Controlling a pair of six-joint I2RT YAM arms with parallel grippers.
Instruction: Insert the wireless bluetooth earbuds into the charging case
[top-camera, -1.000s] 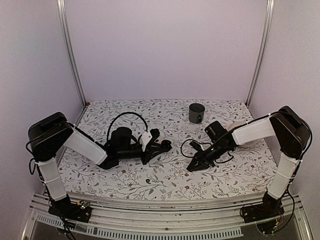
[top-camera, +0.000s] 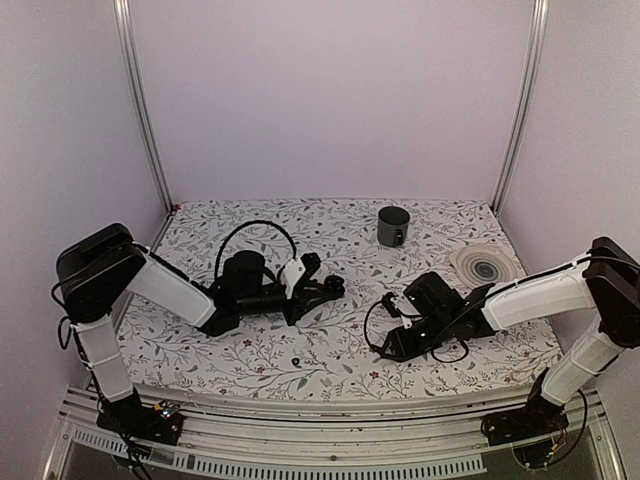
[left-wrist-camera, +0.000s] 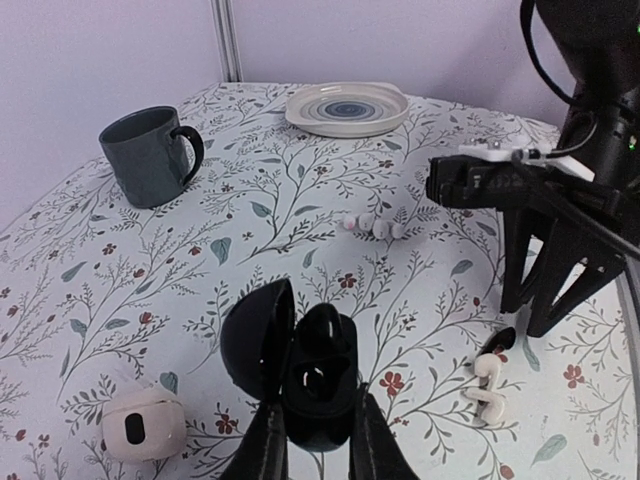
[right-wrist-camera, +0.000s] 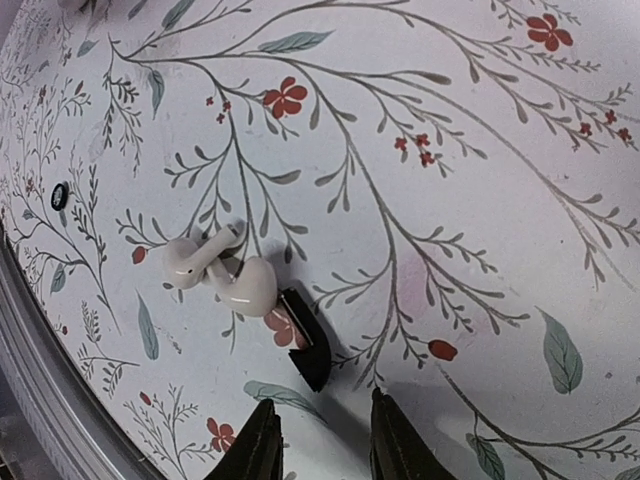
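My left gripper is shut on a black open charging case (left-wrist-camera: 319, 388), held above the table with its lid up. A black earbud (right-wrist-camera: 310, 340) lies on the table, touching white earbud-like pieces (right-wrist-camera: 250, 287). My right gripper is low over the table just beside the black earbud, its fingers apart with nothing between them in the right wrist view. In the left wrist view, a white case (left-wrist-camera: 143, 424) stands on the table left of the held case.
A dark mug (top-camera: 393, 227) stands at the back, a round plate (top-camera: 484, 258) at the right. More small white pieces (left-wrist-camera: 373, 226) lie on the table. The front edge runs near the right gripper.
My right gripper has moved toward the table's front, over the small pieces. The left gripper with the case has stayed nearly still.
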